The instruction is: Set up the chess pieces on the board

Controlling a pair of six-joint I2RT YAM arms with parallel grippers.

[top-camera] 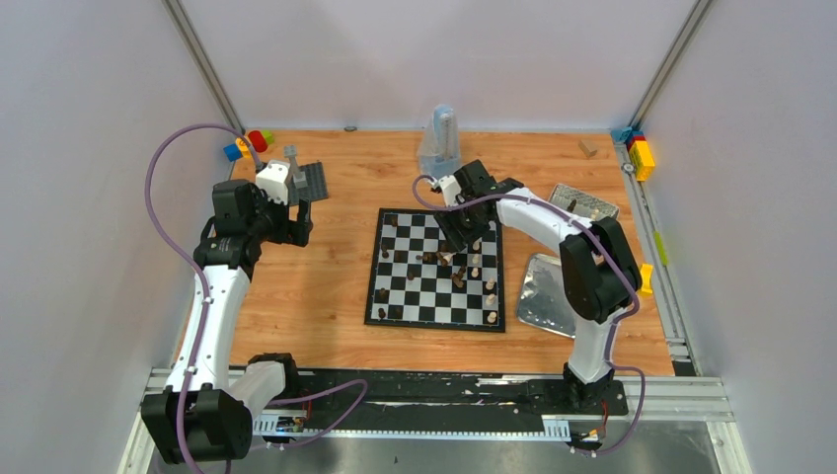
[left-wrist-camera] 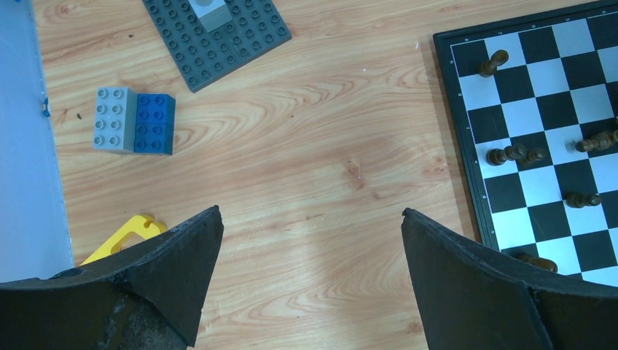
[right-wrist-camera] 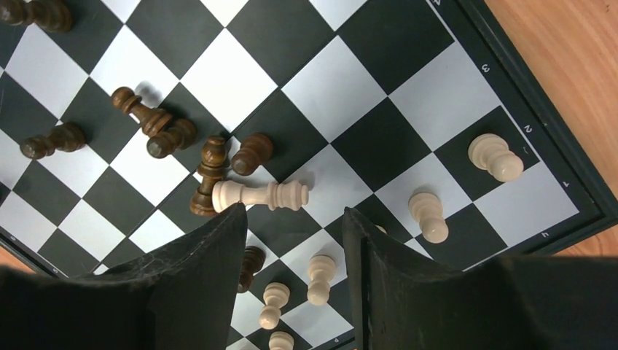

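The chessboard [top-camera: 436, 327] lies in the middle of the table, with dark and white pieces scattered over it. My right gripper is partly open above the board, nothing held between its fingers. Just beyond its fingertips a tall white piece [right-wrist-camera: 262, 195] lies on its side against a toppled dark piece [right-wrist-camera: 209, 175]. Two white pawns [right-wrist-camera: 321, 278] [right-wrist-camera: 274, 305] show in the gap, down on the board. More white pawns [right-wrist-camera: 430, 217] [right-wrist-camera: 495, 157] stand near the numbered edge. Away to the left of the board, my left gripper hangs wide open over bare wood.
Two metal trays [top-camera: 546, 296] [top-camera: 604, 204] are at the right, the rear one holding some pieces. A clear plastic container [top-camera: 439, 148] is behind the board. Toy bricks [left-wrist-camera: 135, 120] and a grey studded plate [left-wrist-camera: 218, 51] lie at the back left. Wood left of the board has a grey brick, a blue brick and a yellow piece on it.
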